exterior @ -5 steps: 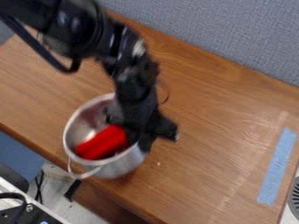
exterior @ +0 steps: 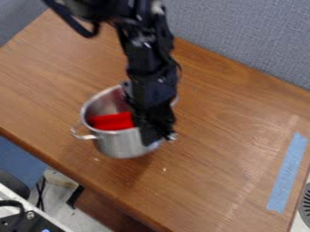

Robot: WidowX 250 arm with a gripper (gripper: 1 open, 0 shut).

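A steel pot [exterior: 119, 143] with side handles stands at the left-middle of the wooden table, holding a red object [exterior: 112, 120]. My black gripper [exterior: 155, 129] is low at the pot's right side, over or against its rim. The image is blurred, and the fingertips are partly lost against the pot, so whether it grips the rim is unclear.
A strip of blue tape [exterior: 285, 172] lies on the right of the table. The far and right parts of the tabletop are clear. Cables and equipment sit beyond the near-left edge.
The pot and my gripper have moved together toward the back right, away from the table's near edge. The red object is still inside the pot.
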